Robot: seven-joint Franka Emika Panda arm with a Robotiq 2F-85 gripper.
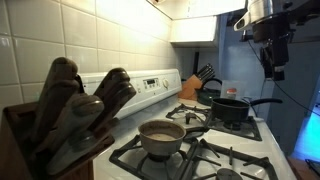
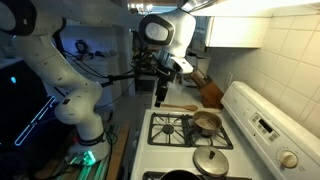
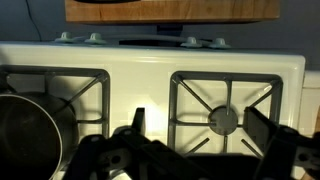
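Observation:
My gripper is open, its fingers wide apart with nothing between them. In the wrist view it hangs over the stove top (image 3: pixel 146 75), near an empty burner (image 3: pixel 223 121); a dark pot (image 3: pixel 25 135) is partly in view at the left. From exterior view 1, the gripper (image 1: pixel 273 73) is high above the stove's far right side. A brownish pot (image 1: pixel 161 139) sits on a nearer burner, and a black pot (image 1: pixel 229 110) stands farther back. Exterior view 2 also shows a lidded pan (image 2: pixel 211 161) beside the brownish pot (image 2: pixel 207 122).
A knife block (image 1: pixel 30 140) with several dark handles fills the left foreground. The stove's control panel (image 1: pixel 145 88) rises along the tiled wall. A wooden strip (image 3: pixel 172 10) runs past the stove's front edge. One burner under the arm is bare.

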